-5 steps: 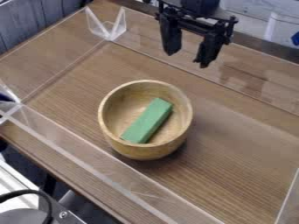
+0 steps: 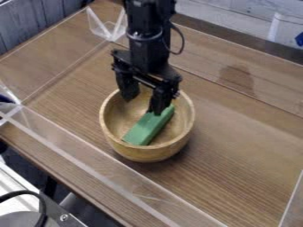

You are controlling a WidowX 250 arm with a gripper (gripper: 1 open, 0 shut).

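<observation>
A round wooden bowl (image 2: 123,135) sits on the wooden table, holding a green rectangular block (image 2: 147,127) that lies diagonally inside it. The black gripper (image 2: 145,96) hangs over the back half of the bowl, its fingers low and spread apart on either side, near the upper end of the green block. It is open; whether it touches the block cannot be told from this angle.
Bare table (image 2: 236,151) stretches right of the bowl and to the back left. Clear plastic pieces stand at the back and along the left edge. A dark cable and a light metal fixture occupy the lower left corner.
The arm has come forward and down from the back right to over the bowl. The bowl and green block look unmoved.
</observation>
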